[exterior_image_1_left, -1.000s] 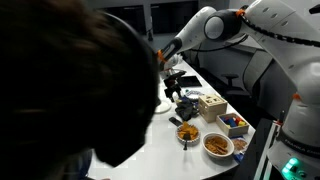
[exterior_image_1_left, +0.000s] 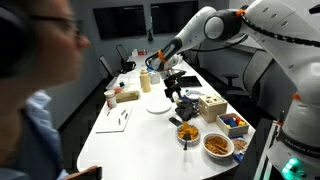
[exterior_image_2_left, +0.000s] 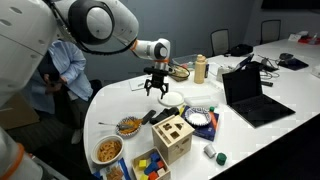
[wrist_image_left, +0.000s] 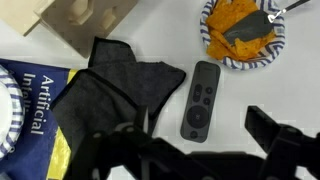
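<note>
My gripper is open above the white table, its two black fingers spread wide with nothing between them. Below and just ahead of the fingers, a black remote control (wrist_image_left: 201, 100) lies flat on the tabletop, apart from them. Left of the remote is a crumpled dark cloth (wrist_image_left: 120, 80), partly covering a blue and yellow book (wrist_image_left: 42, 98). A patterned bowl (wrist_image_left: 209, 42) of orange food, with a dark utensil in it, sits at the upper right of the wrist view. In exterior view 2 the gripper (exterior_image_2_left: 157, 83) hangs over the table's far part.
A wooden box (exterior_image_2_left: 174, 140), a bin of colored blocks (exterior_image_2_left: 151, 165), a bowl of brown food (exterior_image_2_left: 107, 151) and a laptop (exterior_image_2_left: 257, 98) stand around. A person (exterior_image_1_left: 45, 75) fills the left of exterior view 1. Bare tabletop (exterior_image_1_left: 125, 145) lies at left.
The person, who blocked much of exterior view 1 about a second ago, now shows only at its left side. The arm looks much the same, and no table object has visibly moved.
</note>
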